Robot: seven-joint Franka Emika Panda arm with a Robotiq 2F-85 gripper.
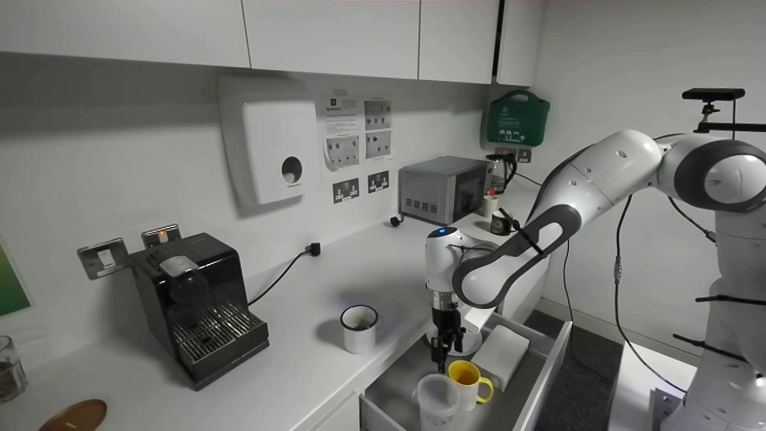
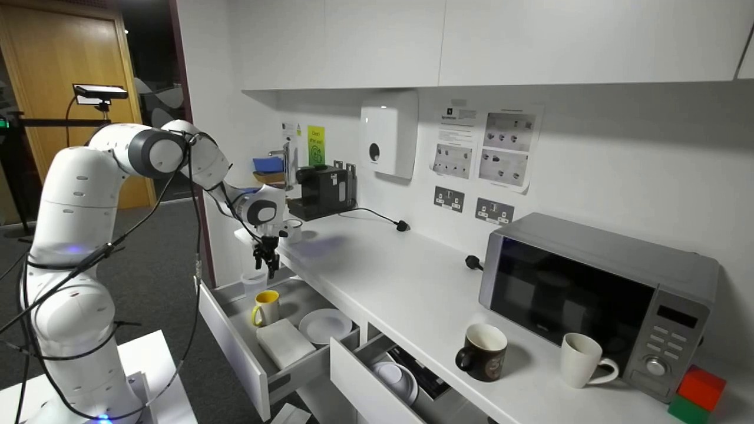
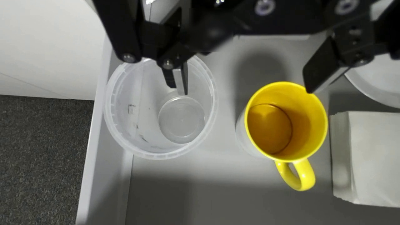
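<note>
My gripper hangs open over the drawer, nothing between its fingers. In the wrist view one fingertip (image 3: 181, 80) overlaps the clear plastic tub (image 3: 161, 150), while the other stands behind the rim of the yellow-lined mug (image 3: 287, 123). Both vessels stand upright side by side, the mug's yellow handle turned away from the gripper. In exterior view 1 the gripper (image 1: 446, 352) is just above and behind the mug (image 1: 467, 391) and tub (image 1: 438, 402). Whether a finger touches either one I cannot tell.
The open drawer (image 2: 226, 321) also holds a stack of white napkins (image 2: 284, 343) and a white plate (image 2: 325, 326). An enamel mug (image 1: 359, 330) is on the counter near its edge, with a coffee machine (image 1: 201, 301) beyond. A second drawer (image 2: 367, 381) stands open alongside.
</note>
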